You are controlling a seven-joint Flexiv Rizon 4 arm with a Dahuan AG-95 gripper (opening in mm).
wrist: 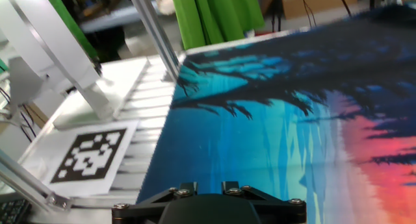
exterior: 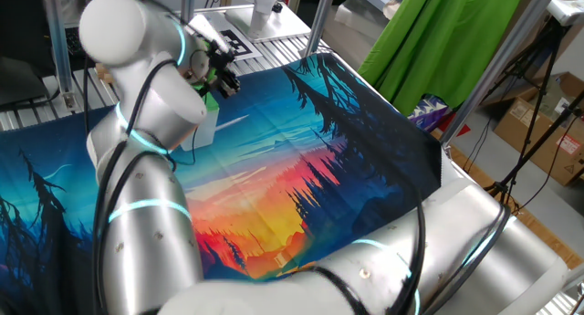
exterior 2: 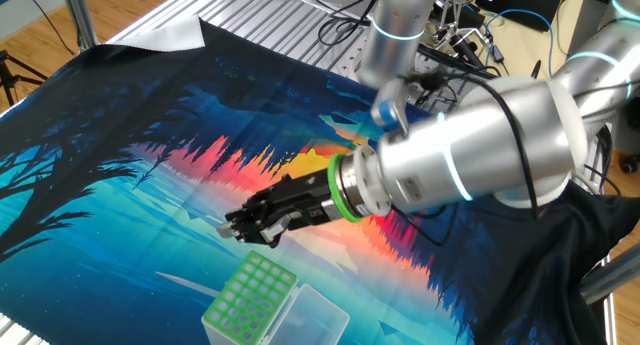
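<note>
My gripper shows at the bottom of the wrist view, its two fingertips apart by a narrow gap. Patterned cloth is visible through that gap, and nothing appears held. In exterior view 2 the gripper (exterior 2: pixel 228 228) points left above the cloth, beyond a green-topped rack (exterior 2: pixel 248 290) with rows of holes. A clear box or lid (exterior 2: pixel 312 317) adjoins the rack. On the cloth to the rack's left lies a thin white stick-like item (exterior 2: pixel 187 283). Exterior view 1 shows the gripper (exterior: pixel 230 87) near the cloth's far edge; the arm partly hides the rack (exterior: pixel 203 132).
The sunset-patterned cloth (exterior: pixel 265 187) is mostly bare. Beside its edge, a printed marker sheet (wrist: pixel 89 158) lies on the slatted table. Metal frame posts (wrist: pixel 155 32) rise at the table's edge, and a green curtain (exterior: pixel 443 50) hangs beyond.
</note>
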